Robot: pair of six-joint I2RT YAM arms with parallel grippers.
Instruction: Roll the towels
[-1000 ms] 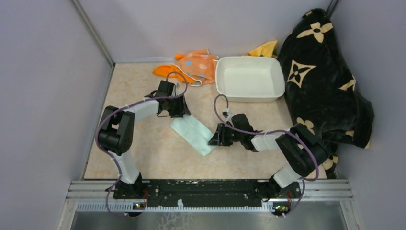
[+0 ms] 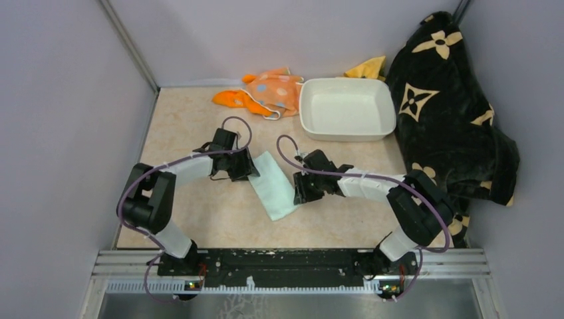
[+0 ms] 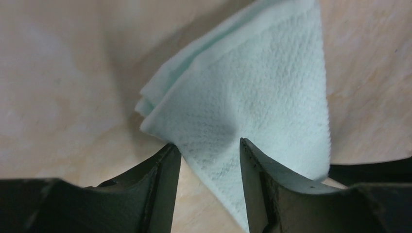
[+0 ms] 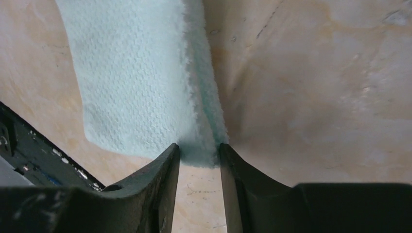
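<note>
A mint-green towel (image 2: 273, 189) lies slantwise in the middle of the table, a folded lip along an edge in both wrist views. My left gripper is open at one end of the towel (image 3: 252, 87), its tips apart by the folded corner. My right gripper has its tips at the other end, one either side of the folded edge of the towel (image 4: 126, 82); they are part open, and whether they press on the cloth is unclear.
A white bin (image 2: 347, 106) stands at the back, beside orange cloths (image 2: 273, 93) and a yellow cloth (image 2: 364, 68). A black patterned blanket (image 2: 435, 133) fills the right side. The table (image 2: 173, 119) is clear at left and front.
Since about a second ago my left gripper has moved down toward the front. The towel has turned slightly.
</note>
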